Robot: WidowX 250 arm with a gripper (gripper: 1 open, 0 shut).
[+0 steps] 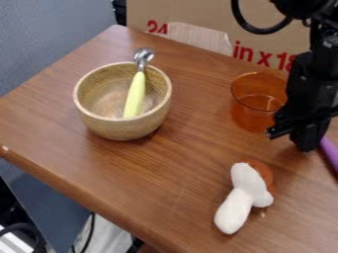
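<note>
The black gripper [294, 132] hangs low at the right edge, just right of an orange translucent cup [254, 107]; whether it is open or shut is hard to make out. A purple object [330, 155] lies partly out of view beside it. A wooden bowl [99, 109] at left holds a yellow-handled scoop [134, 93]. A white plush mushroom [242, 199] with a brown cap lies toward the front right.
The wooden table [145, 178] has clear room in its middle and front left, with its edge along the left. A cardboard box [211, 20] stands behind it, with a pale rectangular piece [199, 35] at the back.
</note>
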